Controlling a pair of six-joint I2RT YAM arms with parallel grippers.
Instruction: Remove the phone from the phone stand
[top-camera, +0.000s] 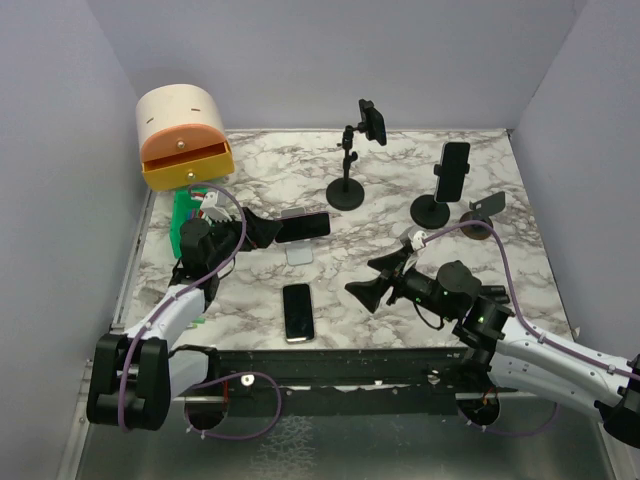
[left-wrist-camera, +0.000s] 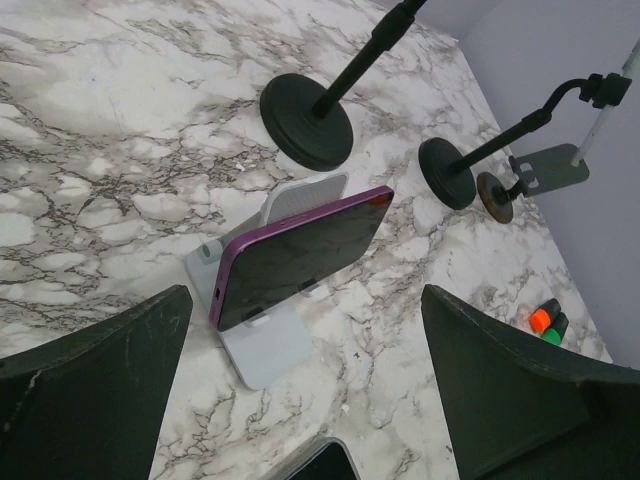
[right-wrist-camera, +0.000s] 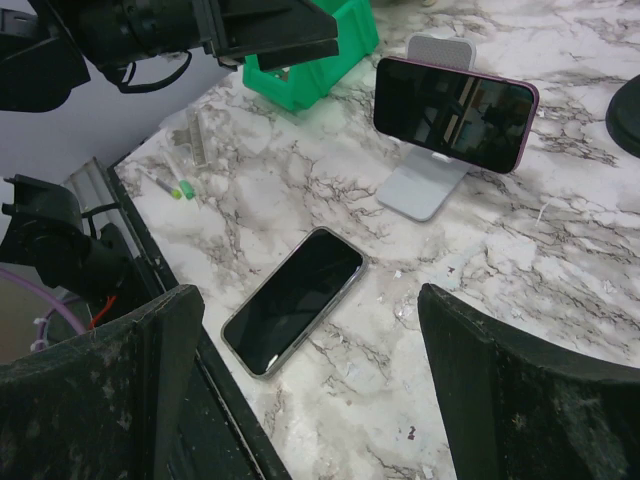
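A purple-edged phone rests sideways on a silver phone stand at mid-table. My left gripper hangs open just left of it; in the left wrist view the phone lies ahead between the open fingers, apart from them. My right gripper is open to the lower right, above bare table, with the stand farther ahead in the right wrist view. A second phone lies flat at the table's front.
Taller black stands stand at the back centre and right, beside a small holder. A drawer box and green basket are at the left.
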